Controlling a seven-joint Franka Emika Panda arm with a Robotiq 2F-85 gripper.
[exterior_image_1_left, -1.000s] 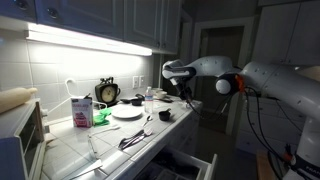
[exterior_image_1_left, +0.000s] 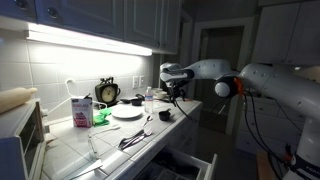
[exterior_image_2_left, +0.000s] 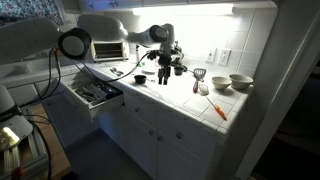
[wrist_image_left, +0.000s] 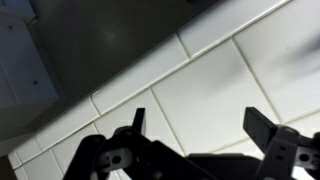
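In the wrist view my gripper is open, its two dark fingers spread wide over white counter tiles with nothing between them. Seen from exterior view 2, the gripper (exterior_image_2_left: 165, 78) points down above the tiled counter (exterior_image_2_left: 178, 112), to the right of a small black bowl (exterior_image_2_left: 140, 79). Exterior view 1 has the arm reaching to the counter's far end, with the gripper (exterior_image_1_left: 181, 97) beyond the same black bowl (exterior_image_1_left: 165, 116).
A white plate (exterior_image_1_left: 127, 110), a box (exterior_image_1_left: 82, 112) and dark utensils (exterior_image_1_left: 134, 140) occupy the nearer counter. Bowls (exterior_image_2_left: 241, 81), a slotted spatula (exterior_image_2_left: 199, 74) and an orange-handled tool (exterior_image_2_left: 214, 105) lie to the right. A drawer (exterior_image_2_left: 96, 99) stands open below the counter edge.
Over the last second the arm has shifted slightly at the counter's far end, its gripper staying beyond the black bowl. The counter objects have not visibly moved.
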